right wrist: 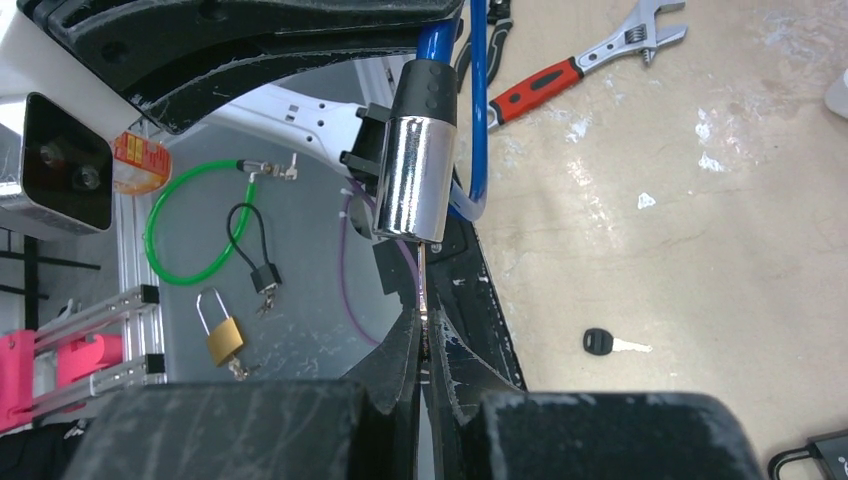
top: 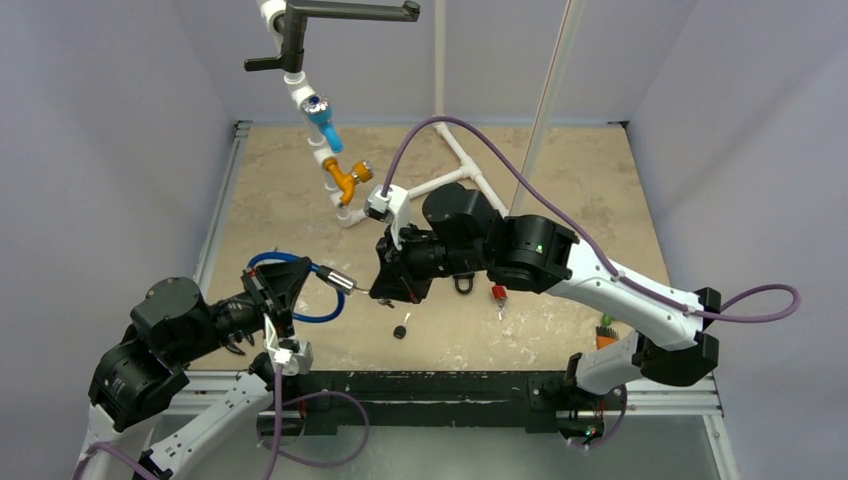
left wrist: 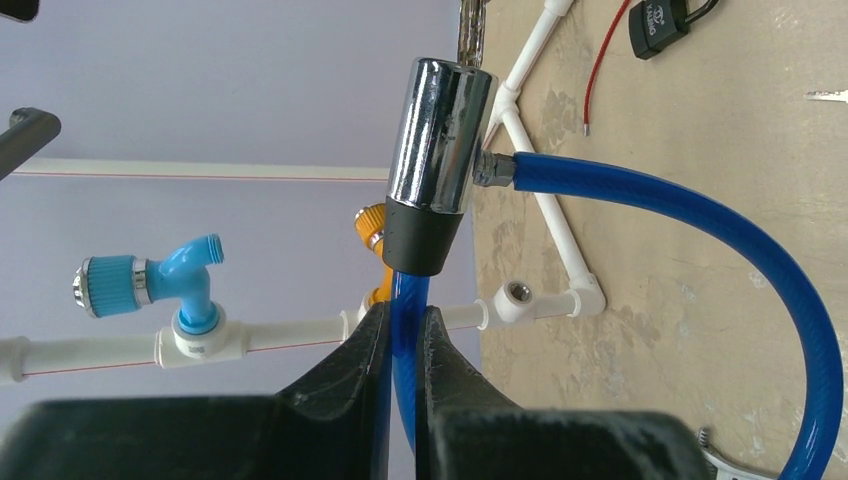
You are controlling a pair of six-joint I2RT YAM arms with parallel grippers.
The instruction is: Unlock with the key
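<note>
A blue cable lock with a chrome cylinder (left wrist: 440,135) and black collar is held up off the table. My left gripper is shut on the blue cable (left wrist: 410,290) just behind that collar. One cable end (left wrist: 620,185) joins the cylinder's side. In the right wrist view, the cylinder (right wrist: 415,180) faces my right gripper. A thin metal key (right wrist: 422,270) spans from the cylinder's end face to the right fingertips, which are shut on it. How deep the key sits in the keyhole is hidden.
Another black-headed key (right wrist: 598,342) lies on the table, as do a red-handled wrench (right wrist: 540,92) and a black padlock (left wrist: 655,28). White pipes carry blue (top: 322,118) and orange (top: 347,180) valves at back left. Bare tabletop (top: 560,340) shows at front right.
</note>
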